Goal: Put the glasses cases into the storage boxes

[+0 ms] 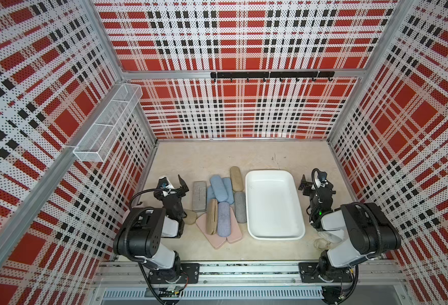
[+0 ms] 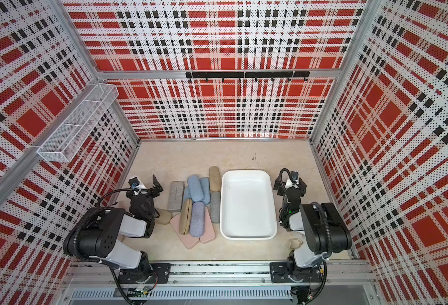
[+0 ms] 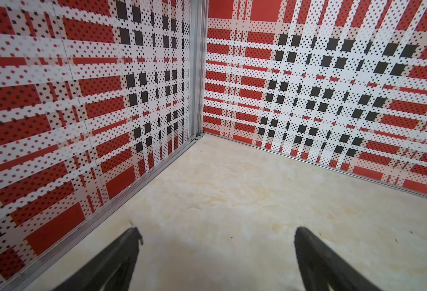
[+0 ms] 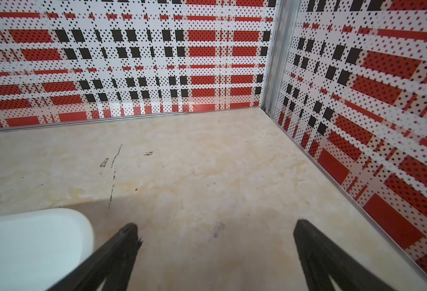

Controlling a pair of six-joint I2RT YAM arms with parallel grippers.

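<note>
Several glasses cases lie heaped on the table's middle-left: grey point(image 1: 199, 195), light blue point(image 1: 218, 187), tan point(image 1: 236, 178), dark grey point(image 1: 239, 207), brown point(image 1: 211, 216), lilac point(image 1: 223, 218) and pink point(image 1: 233, 233) ones. An olive one point(image 1: 189, 217) is partly behind my left arm. A white tray point(image 1: 273, 203) sits empty to their right. My left gripper stands open left of the heap, nothing between its fingers. My right gripper stands open right of the tray, also empty.
The back of the table point(image 1: 285, 152) is bare. Plaid walls enclose it on three sides. A wire basket point(image 1: 94, 155) hangs on the left wall, and a black hook rail point(image 1: 239, 75) runs along the back. A pale loop point(image 1: 320, 244) lies near the right arm.
</note>
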